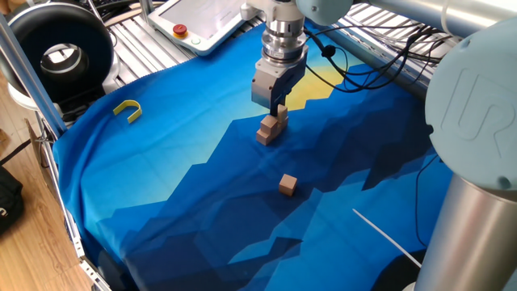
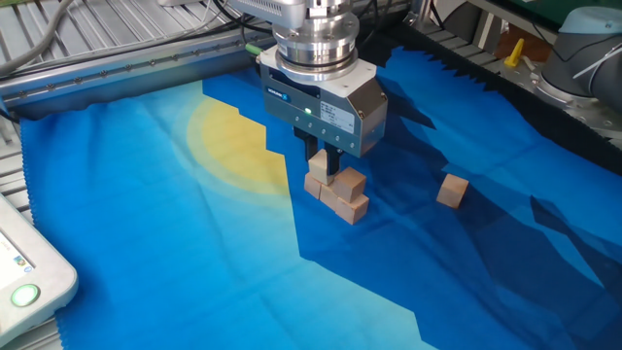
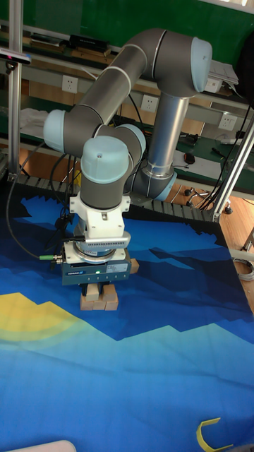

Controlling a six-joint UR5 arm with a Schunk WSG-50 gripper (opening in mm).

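Observation:
My gripper points straight down at the far-left end of a small stack of wooden blocks in exterior view 2. Its dark fingers stand close about a pale upper block; whether they press on it is not clear. That block rests on or just over the lower row. Beside it, a browner upper block sits on the row's near end, with a gap between the two. A single wooden cube lies apart on the cloth. In exterior view 1 the gripper partly hides the pale block.
A yellow curved piece lies near the cloth's edge. The teach pendant with its red button stands beyond the cloth. A thin white rod is near the arm's base. Open cloth surrounds the stack and the lone cube.

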